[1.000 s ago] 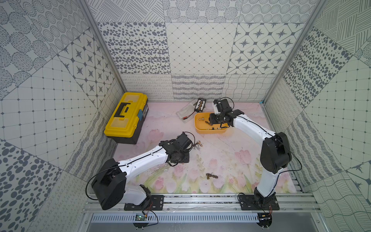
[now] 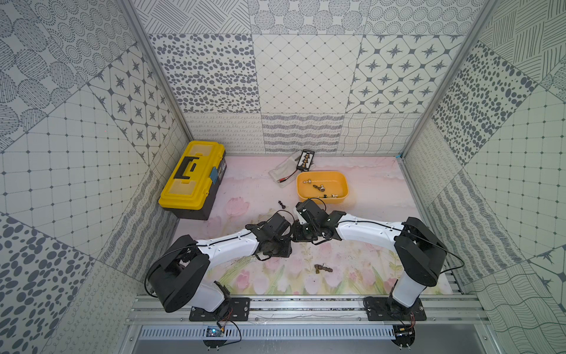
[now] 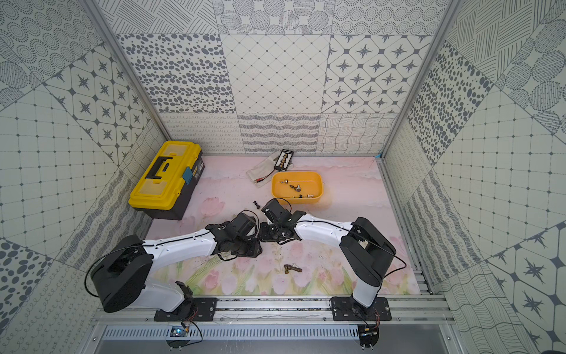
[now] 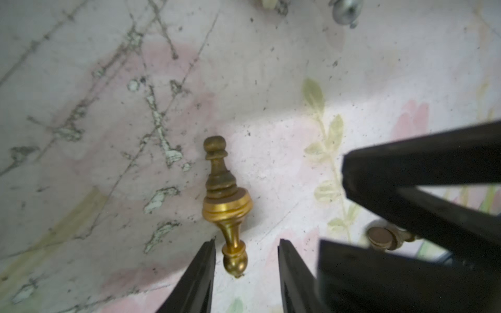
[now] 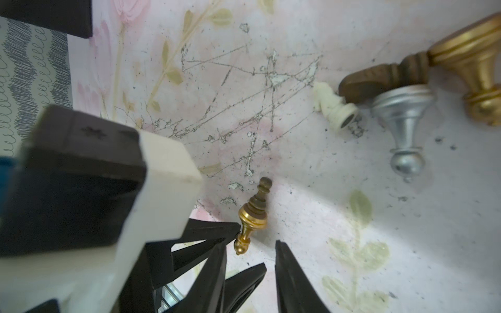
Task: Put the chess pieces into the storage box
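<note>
My left gripper hangs low at the table's centre, open, fingertips beside the lower end of a lying gold chess piece (image 4: 227, 206), nothing seen held. My right gripper is beside it, open; the same gold piece (image 5: 254, 214) lies beyond its fingers. In the right wrist view a white piece (image 5: 334, 107), silver piece (image 5: 404, 125), dark piece (image 5: 381, 78) and large gold piece (image 5: 469, 62) lie together. The orange storage box (image 2: 342, 183) holds several pieces. Other pieces (image 2: 323, 268) lie near the front.
A yellow toolbox (image 2: 191, 177) stands at left. A pale bag (image 2: 278, 172) and a black tray of pieces (image 2: 305, 159) are at the back. The table's right side is fairly clear.
My right gripper has come down from over the orange box to the centre, beside the left gripper. The left arm has shifted slightly toward the front.
</note>
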